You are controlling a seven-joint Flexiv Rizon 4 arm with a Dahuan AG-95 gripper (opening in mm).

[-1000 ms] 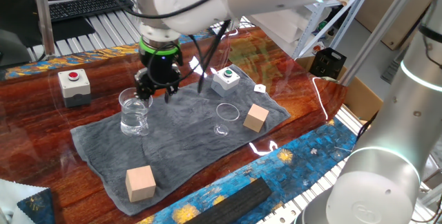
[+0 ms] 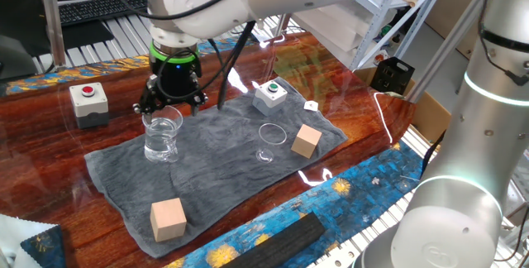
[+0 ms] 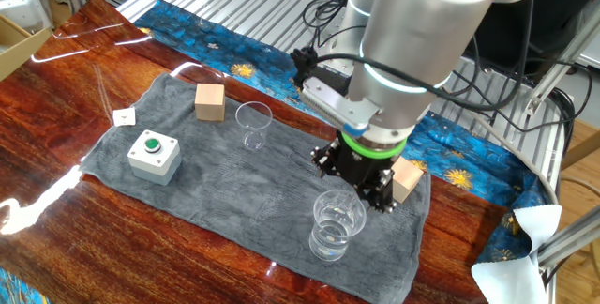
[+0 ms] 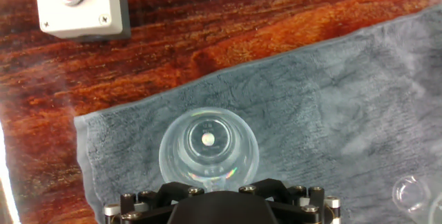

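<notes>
A clear glass with what looks like water stands upright near the left end of the grey towel. My gripper is just above its rim, pointing down, with the fingers spread and nothing between them. From the other side, the gripper hangs over the back edge of that glass. The wrist view looks down into the glass, which sits just ahead of the fingers. A second clear glass, seemingly empty, stands on the towel to the right.
One wooden block is beside the second glass; another sits at the towel's near corner. A green-button box rests on the towel's far edge. A red-button box stands on the bare table to the left. Mid-towel is clear.
My gripper has moved left and slightly farther back, from right of the water glass to above its rim. Over the last second it moved only a little. Glasses and blocks have stayed put.
</notes>
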